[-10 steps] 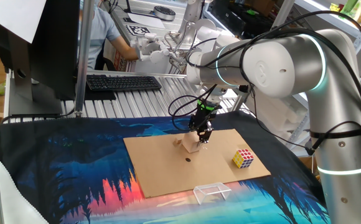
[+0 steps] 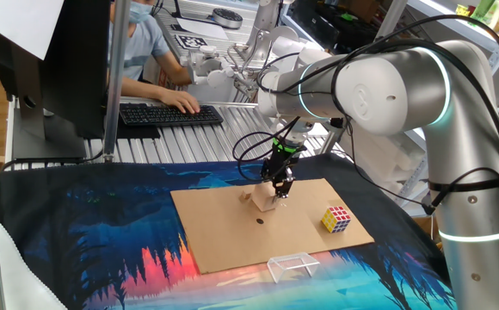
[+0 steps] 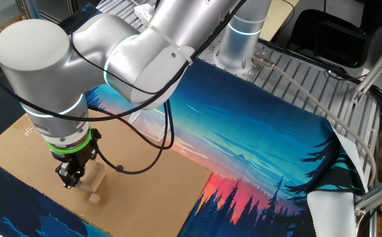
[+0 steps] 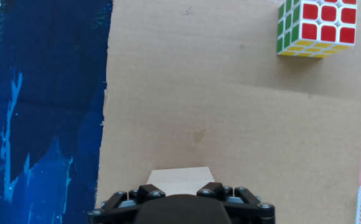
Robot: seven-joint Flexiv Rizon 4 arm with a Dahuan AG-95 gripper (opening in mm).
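A pale wooden block (image 2: pixel 263 199) rests on the cardboard sheet (image 2: pixel 219 232), right at the fingertips of my gripper (image 2: pixel 279 191). Seen from the other side, the block (image 3: pixel 95 175) stands beside the black gripper (image 3: pixel 74 176), with a small wooden piece (image 3: pixel 94 197) close by. In the wrist view the pale top of the block (image 4: pixel 180 179) shows between the black finger linkages. My fingertips are hidden there, so whether they press on the block cannot be made out.
A Rubik's cube (image 2: pixel 335 220) sits on the cardboard's right part. A clear plastic stand (image 2: pixel 292 265) is by the front edge. A dark round spot (image 2: pixel 260 221) marks the cardboard. A person's hand (image 2: pixel 179 101) lies on the keyboard (image 2: pixel 170 114) behind.
The arm, gripper and blocks have not visibly moved. Behind the table, the person's arm has come forward onto the keyboard.
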